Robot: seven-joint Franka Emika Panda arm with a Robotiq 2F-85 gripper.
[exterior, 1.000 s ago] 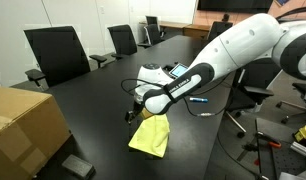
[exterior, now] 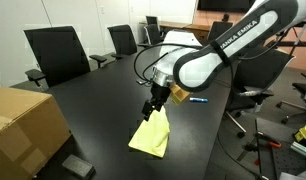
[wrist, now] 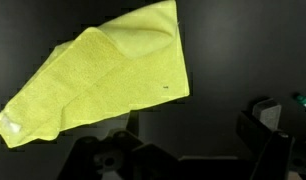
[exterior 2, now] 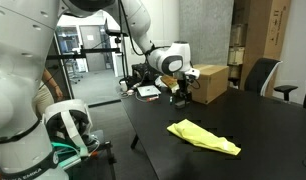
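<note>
A yellow cloth (wrist: 123, 75) lies on the dark table, one side folded over on itself, with a small white patch at its lower left corner in the wrist view. In exterior view 1 the cloth (exterior: 148, 141) is behind the gripper, and in exterior view 2 the cloth (exterior 2: 203, 136) lies nearer the camera than the gripper. My gripper is open, its fingers wide apart at the bottom of the wrist view. The left fingertip is just below the cloth's lower edge there. Nothing shows between the fingers.
A small dark grey block (wrist: 266, 112) appears by the right finger, with a green-ended marker (wrist: 304, 101) beyond. A cardboard box (exterior: 28, 128) stands at the left, and a black block (exterior: 78, 166) lies near it. Chairs surround the table; much of its surface is clear.
In exterior view 1 the arm has moved to the right and looks larger. The cloth has stayed in about the same place.
</note>
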